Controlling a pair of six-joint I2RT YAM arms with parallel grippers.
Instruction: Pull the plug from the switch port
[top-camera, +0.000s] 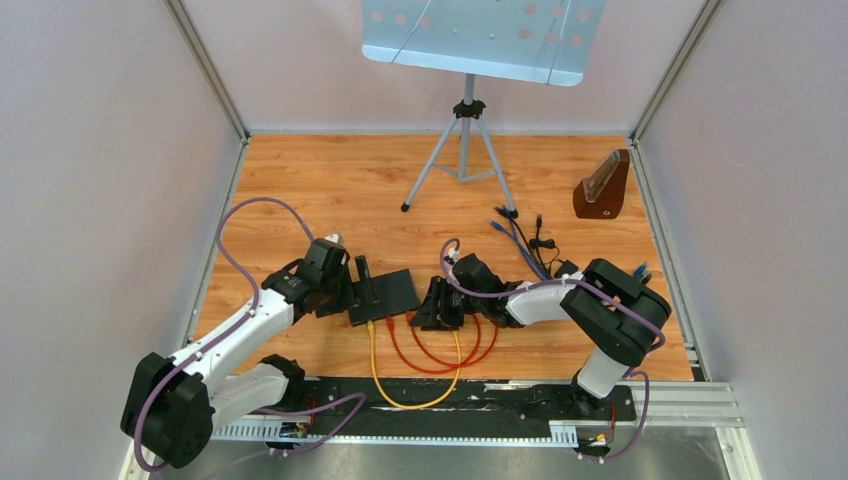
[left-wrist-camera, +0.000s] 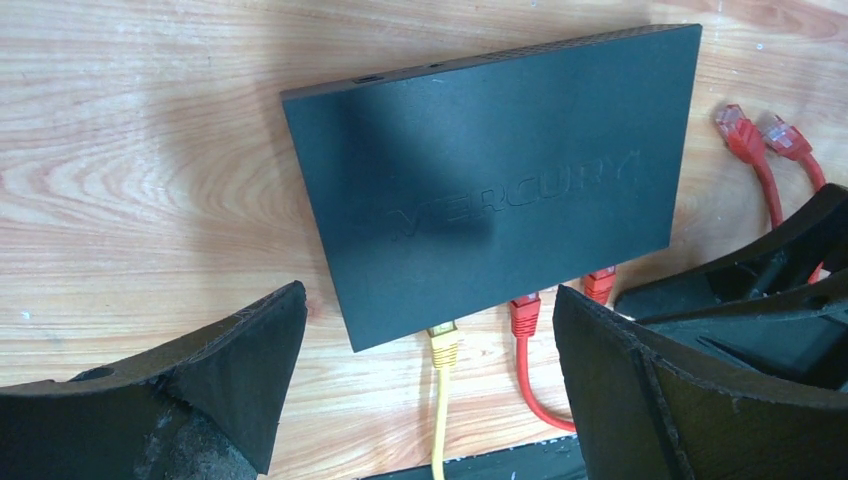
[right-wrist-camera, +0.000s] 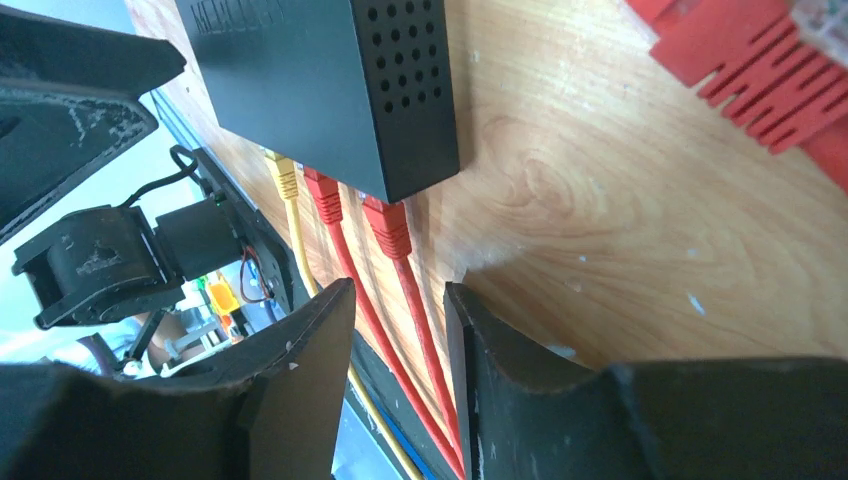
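A dark switch (left-wrist-camera: 490, 190) lies tilted on the wood table with its port side facing the front. One yellow plug (left-wrist-camera: 443, 345) and two red plugs, the left one (left-wrist-camera: 524, 315) and the right one (left-wrist-camera: 600, 285), sit along that side. My left gripper stands open over the switch's left part, touching nothing that I can see. By the switch's right end is my right gripper (top-camera: 430, 311). In the right wrist view its fingers (right-wrist-camera: 300, 365) stand apart, with the right red plug (right-wrist-camera: 387, 228) just beyond them and its cable seen through the gap.
Two loose red plugs (left-wrist-camera: 740, 133) lie right of the switch, close to my right gripper. Black and blue cables (top-camera: 525, 240) lie behind the right arm. A tripod stand (top-camera: 465, 150) and a brown metronome (top-camera: 603, 187) stand at the back.
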